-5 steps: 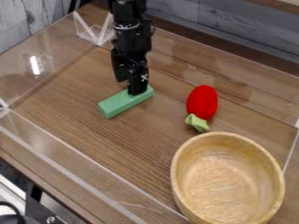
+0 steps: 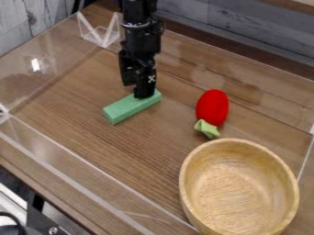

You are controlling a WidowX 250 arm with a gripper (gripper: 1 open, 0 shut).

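Note:
My gripper point(image 2: 140, 87) is black and points down from the top centre, its fingertips low over the right end of a green rectangular block point(image 2: 128, 111) lying on the wooden table. It is open; whether the fingers touch the block cannot be made out from this view.
A red oval object point(image 2: 211, 106) lies to the right, with a light green piece point(image 2: 207, 129) just below it. A large pale wooden bowl point(image 2: 240, 188) fills the lower right. The table point(image 2: 80, 147) is clear at left and lower centre.

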